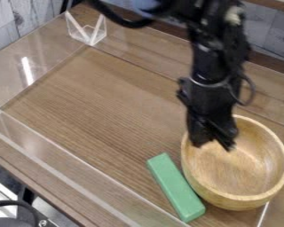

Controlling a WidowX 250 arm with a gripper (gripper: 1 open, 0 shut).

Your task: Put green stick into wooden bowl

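The green stick [176,188] lies flat on the wooden table, just left of the wooden bowl [234,168] and near its front left rim. Nothing but bare wood shows inside the bowl. My black gripper [211,140] hangs above the bowl's far left rim, blurred by motion. No object shows at its fingers, and the stick lies apart from them, lower in the view. The gripper hides part of the bowl's back edge.
A clear wire-like holder [86,27] stands at the far left corner. Black cables [17,211] lie at the lower left edge. The table's left and middle [97,97] are free.
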